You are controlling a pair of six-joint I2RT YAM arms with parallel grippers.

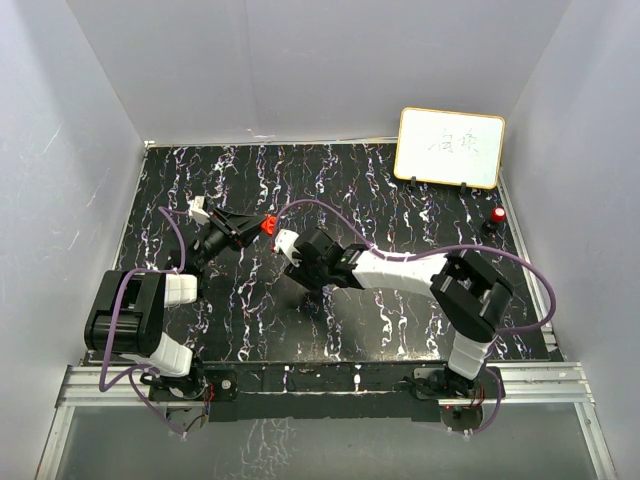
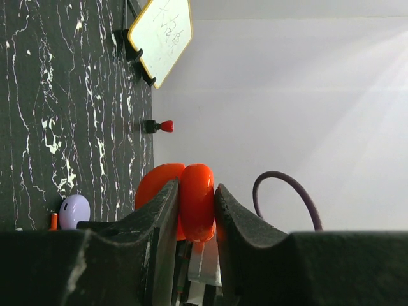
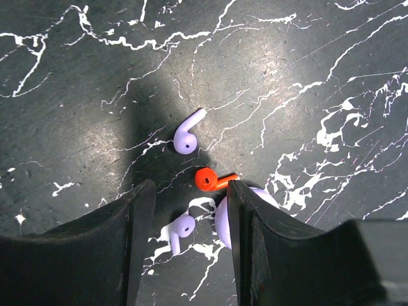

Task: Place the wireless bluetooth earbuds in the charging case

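My left gripper (image 1: 264, 227) is shut on a red-orange charging case (image 2: 196, 203), holding it above the table; its two rounded halves look parted, but the inside is hidden. My right gripper points downward, open and empty, above the loose pieces. Ahead of its fingertips lies a purple earbud (image 3: 185, 142). An orange earbud (image 3: 207, 180) rests near the right fingertip, with its stem against or close to a purple case (image 3: 223, 223) partly covered by that finger. Between the fingers, lower down, a second purple earbud (image 3: 183, 225) shows on the tabletop.
A small whiteboard (image 1: 449, 148) stands at the back right. Near the right edge is a red-topped object (image 1: 497, 215) with a dark base. Most of the dark marbled table (image 1: 390, 325) is bare.
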